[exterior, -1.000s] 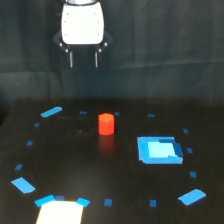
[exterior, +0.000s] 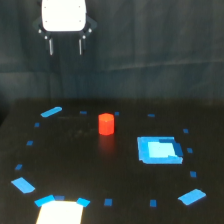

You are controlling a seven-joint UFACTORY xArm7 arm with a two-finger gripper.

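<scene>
High up at the back left, my gripper (exterior: 66, 46) hangs well above the table, its two thin dark fingers apart and nothing visible between them. A small red block (exterior: 106, 124) rests on the dark tabletop, below the gripper and to its right, clear of it. To the right of the block lies a blue-edged square (exterior: 142, 150) with a white middle; whether it is a shallow tray or flat tape marking is hard to tell.
Blue tape marks (exterior: 22, 185) are scattered over the dark table. An overexposed white object (exterior: 60, 213) stands at the bottom left edge. Between the red block and the front edge the surface is open. A dark curtain (exterior: 150, 60) hangs behind.
My gripper has risen and shifted left, its fingers still apart. The red block and the blue-edged square have not moved.
</scene>
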